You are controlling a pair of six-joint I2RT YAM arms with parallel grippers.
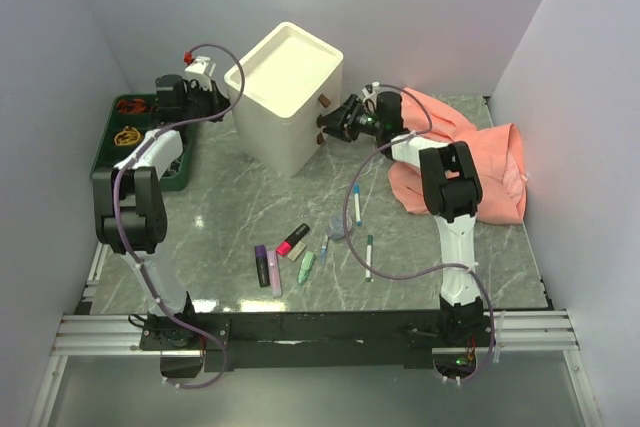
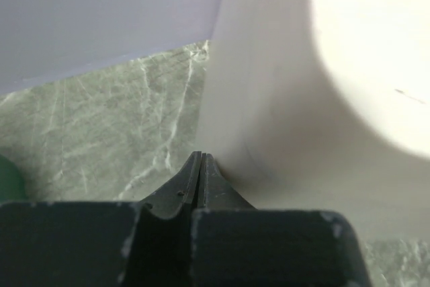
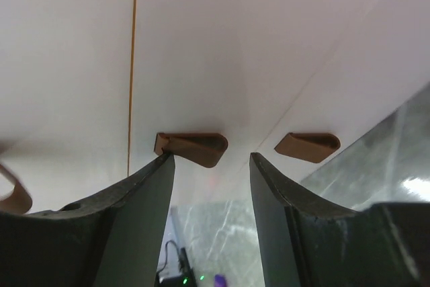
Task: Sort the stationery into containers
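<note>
A white drawer unit (image 1: 272, 122) with brown pull tabs stands at the back middle. My left gripper (image 1: 226, 115) is at its left side; in the left wrist view its shut fingertips (image 2: 209, 166) are at the unit's pale wall, with nothing visible between them. On the unit's right, my right gripper (image 1: 324, 129) faces the drawer fronts, part open. In the right wrist view one brown tab (image 3: 195, 147) shows ahead of the gap between its fingers, close to the left one, not gripped. Markers, including a black-and-pink marker (image 1: 292, 239) and a green highlighter (image 1: 306, 267), lie on the front table.
A green compartment tray (image 1: 176, 183) stands at the left, partly under my left arm. Salmon cloth (image 1: 500, 172) covers the right side. A clear round item (image 1: 340, 225) and a green-capped pen (image 1: 369, 257) lie near the middle. Bare table shows left of the markers.
</note>
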